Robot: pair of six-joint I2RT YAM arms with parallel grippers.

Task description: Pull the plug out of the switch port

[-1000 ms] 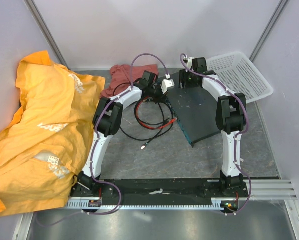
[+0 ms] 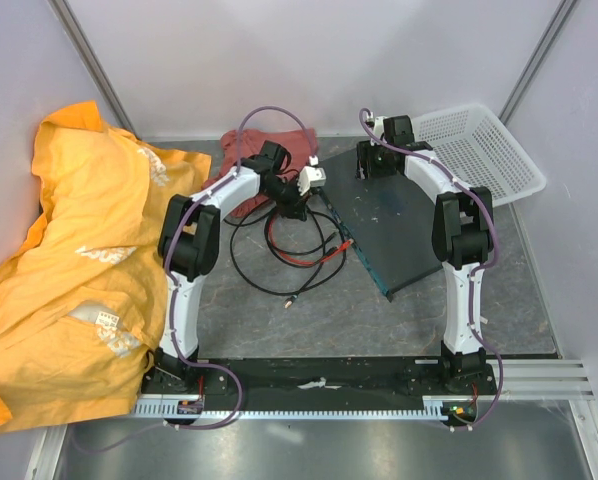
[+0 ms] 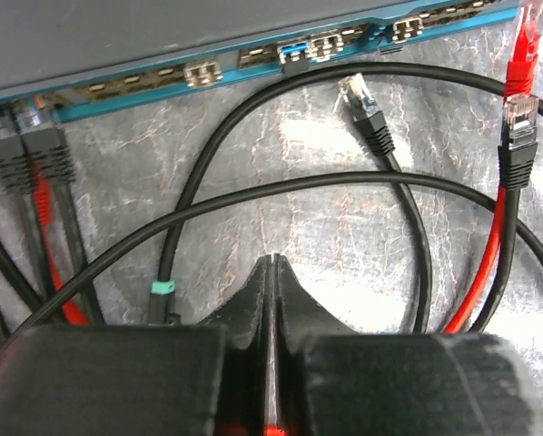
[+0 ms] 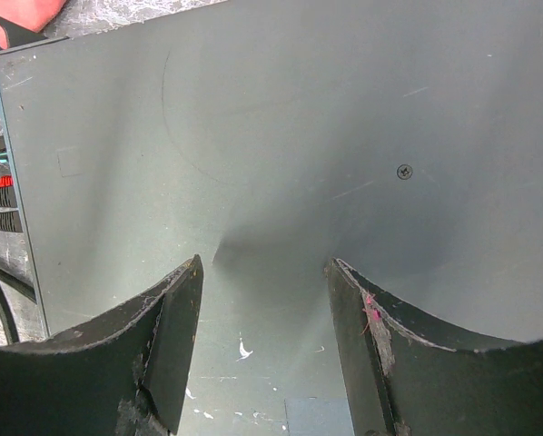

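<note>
The dark grey switch (image 2: 384, 215) lies on the table, its teal port edge (image 3: 158, 89) facing the cables. In the left wrist view, two black plugs (image 3: 44, 136) sit at the ports on the left. Near the middle of that edge is another dark plug (image 3: 294, 62). A clear-tipped plug (image 3: 358, 95) with a black boot lies loose, apart from the ports. My left gripper is over the table beside the switch, fingers nearly together, no plug visible between the tips. Above the switch's top surface, my right gripper stands open and empty.
Black and red cables (image 2: 299, 260) loop over the table in front of the switch. A red cloth (image 2: 241, 155) lies behind, a white basket (image 2: 479, 150) stands at the back right, and yellow fabric (image 2: 79, 250) covers the left. The front of the table is mostly clear.
My left gripper has moved left, away from the switch's edge. The switch and cable loops have shifted slightly from a second ago. My right arm has stayed in place.
</note>
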